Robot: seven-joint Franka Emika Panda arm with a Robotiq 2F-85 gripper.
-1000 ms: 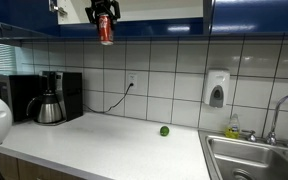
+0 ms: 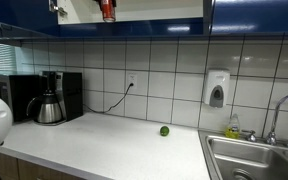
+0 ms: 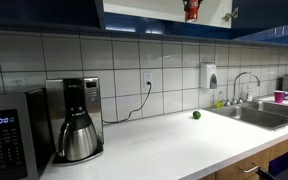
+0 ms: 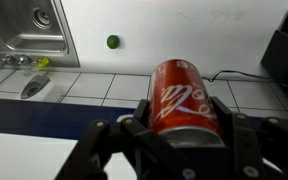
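Observation:
A red, can-like object with white lettering (image 4: 184, 92) fills the middle of the wrist view, and my gripper is shut on it. The same red object (image 2: 108, 10) shows at the top of exterior view 1, in front of the open upper cabinet (image 2: 154, 12). In exterior view 2 the red object (image 3: 192, 10) also hangs high, near the cabinet's lower edge. Most of the gripper lies outside both exterior views.
Below is a white counter (image 2: 114, 145), largely bare, with a small green object (image 2: 165, 130) on it. A coffee maker (image 3: 76, 120) and microwave (image 3: 16, 135) stand at one end, a sink (image 2: 249, 160) at the other. A soap dispenser (image 2: 216, 88) hangs on the tiles.
The red object has risen in exterior view 1, from below the cabinet's blue lower edge to the level of the cabinet opening. Counter items have not moved.

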